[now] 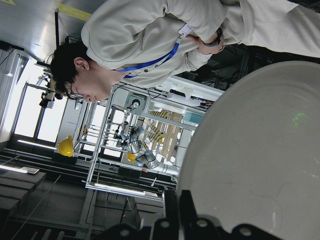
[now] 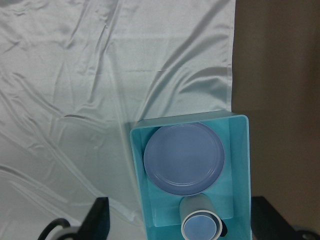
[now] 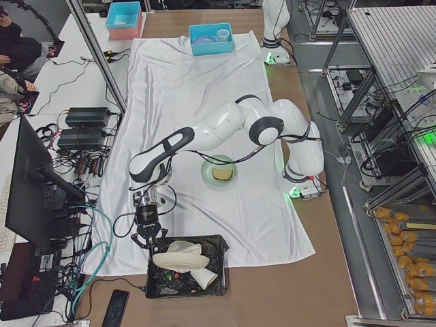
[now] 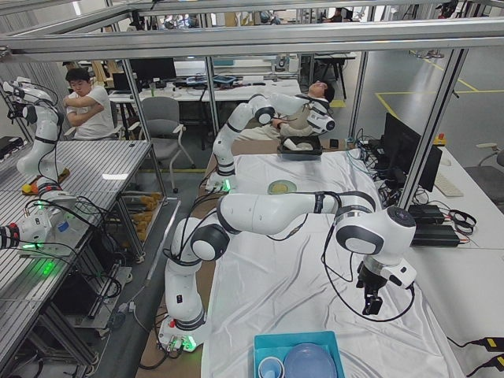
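A white plate [image 3: 181, 261] is tilted over a black tray [image 3: 184, 288] that also holds a white cup [image 3: 203, 276] and pale items. My left gripper is shut on the plate's rim, and the plate fills the right of the left wrist view. A green plate [image 3: 218, 174] with a yellow piece lies on the cloth. My right gripper is open above the blue bin [image 2: 240, 170], which holds a blue plate [image 2: 184, 158] and a cup [image 2: 197, 220].
The white cloth [image 3: 191, 88] between the bins is mostly clear. A monitor [image 3: 30, 191] and cables stand along one side, and a phone [image 3: 116, 308] lies near the black tray. A person [image 1: 125, 45] sits near the left arm.
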